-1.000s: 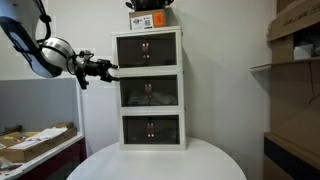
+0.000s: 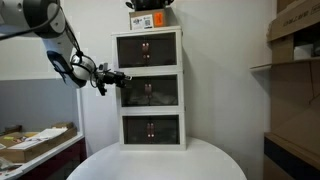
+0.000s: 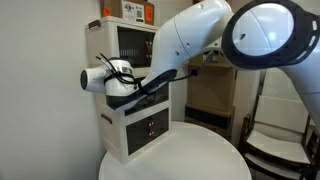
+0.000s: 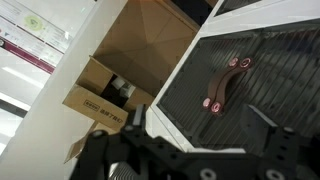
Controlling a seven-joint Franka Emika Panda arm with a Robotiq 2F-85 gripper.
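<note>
A tall white cabinet [image 2: 151,70] has three dark mesh-like door sections stacked one above another. My gripper [image 2: 123,77] is at its left edge, around the join between the top and middle sections. In the wrist view the open gripper faces a dark door [image 4: 245,95] with a pair of brownish-red handles [image 4: 219,86], fixed by pink-red round ends. The handles are ahead of the fingers, with nothing visible between the fingertips. Exterior view 2 shows the white wrist [image 3: 120,84] in front of the cabinet [image 3: 112,125], hiding part of the middle section.
A cardboard box with an orange label [image 2: 147,20] sits on top of the cabinet. The round white table [image 2: 160,165] below is bare. Cardboard boxes [image 2: 296,110] stand at the right, and a box with papers [image 2: 38,142] lies on a side table at the left.
The arm has moved down and to the right, bringing my gripper closer to the cabinet's left edge. All the cabinet doors look the same as before.
</note>
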